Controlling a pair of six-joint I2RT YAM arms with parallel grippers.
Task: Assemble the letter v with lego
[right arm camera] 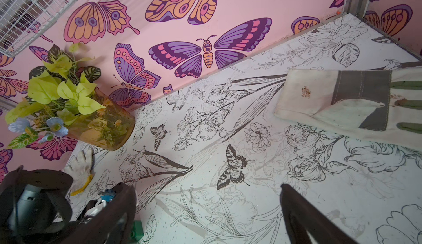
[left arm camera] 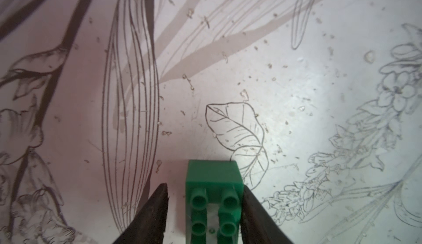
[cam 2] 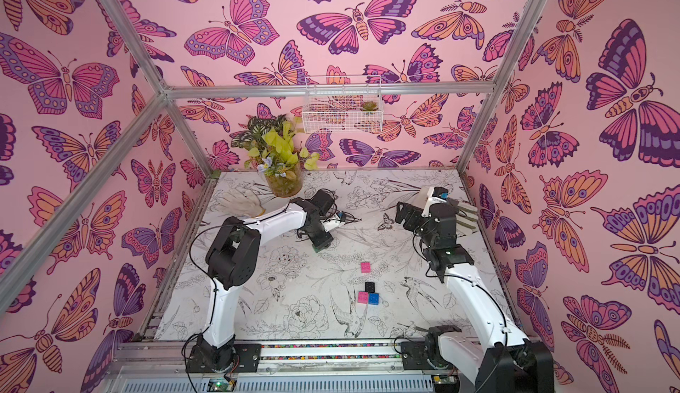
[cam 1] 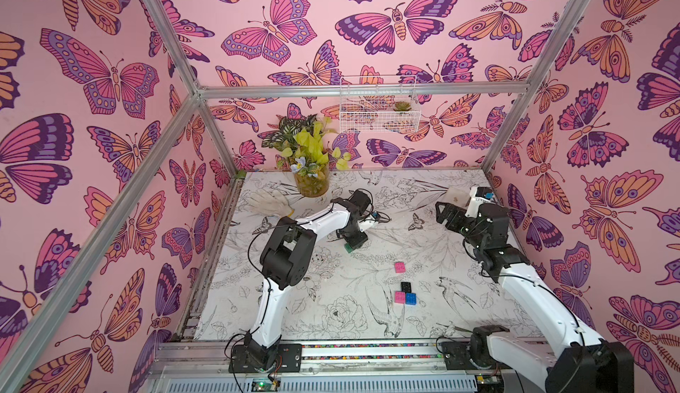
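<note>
A green brick [left arm camera: 214,173] stands on the table between the fingers of my left gripper, which is part open. A gap shows between the left finger and the brick; the right finger is close against its side, and I cannot tell if it touches. From above, the green brick [cam 1: 348,249] is mostly hidden under that gripper. Nearer the front lie a pink brick [cam 1: 399,267], then a black brick [cam 1: 406,287] with a second pink brick [cam 1: 400,297] and a blue brick [cam 1: 411,298] close together. My right gripper is open and empty, raised over the table's right side.
A vase of plants [cam 1: 311,180] stands at the back left, with a glove [cam 1: 269,203] beside it. Another glove [right arm camera: 351,105] lies at the back right. The middle of the table between the arms is mostly clear.
</note>
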